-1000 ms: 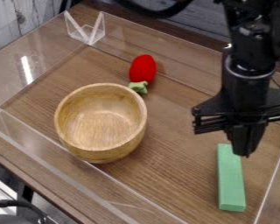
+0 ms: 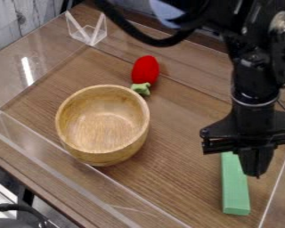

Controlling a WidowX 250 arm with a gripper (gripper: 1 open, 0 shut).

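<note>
The black gripper [image 2: 242, 135] hangs at the right above the table, over the upper end of a green rectangular block [image 2: 235, 191], which lies lengthwise near the front right. Its fingertips point down; nothing visible is held between them, and the arm hides what lies behind it.
A wooden bowl [image 2: 103, 125] sits at left centre. Behind it lie a red object [image 2: 145, 69] and a small green piece [image 2: 140, 89]. A clear plastic V-shaped item [image 2: 88, 25] is at the back left. The wooden table [image 2: 133, 187] is clear between bowl and block.
Over the last second the gripper has shifted slightly above the green block, coming a little lower. The bowl, red object and block have stayed in place.
</note>
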